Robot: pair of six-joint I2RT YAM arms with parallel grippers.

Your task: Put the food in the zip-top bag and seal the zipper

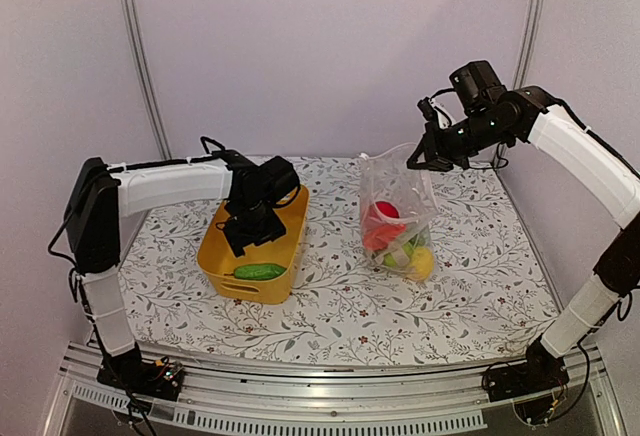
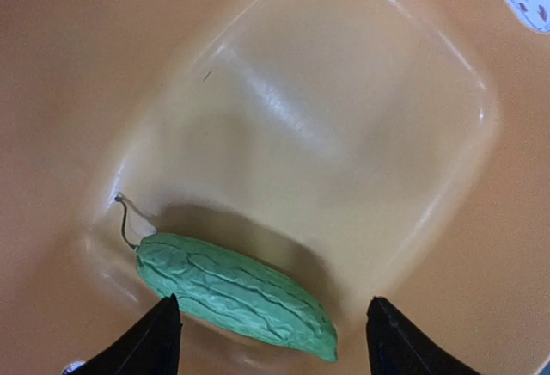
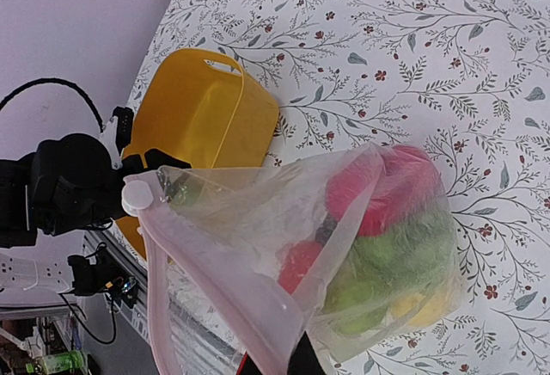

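Note:
A green wrinkled cucumber-like vegetable (image 1: pixel 258 271) lies in the yellow basket (image 1: pixel 256 290); in the left wrist view the vegetable (image 2: pixel 232 293) is near my left gripper, which hangs open over it, nothing between its fingers. My right gripper (image 1: pixel 425 151) is shut at the top edge of the clear zip top bag (image 1: pixel 395 181), holding it upright. Inside the bag are red (image 3: pixel 378 186), green (image 3: pixel 361 289) and yellow (image 3: pixel 421 306) food pieces; the mouth's pinkish zipper strip shows in the right wrist view, with the fingertips mostly hidden.
The patterned table (image 1: pixel 340 321) is clear in front of and between basket and bag. Pale walls stand at back and sides, and a metal rail runs along the front edge.

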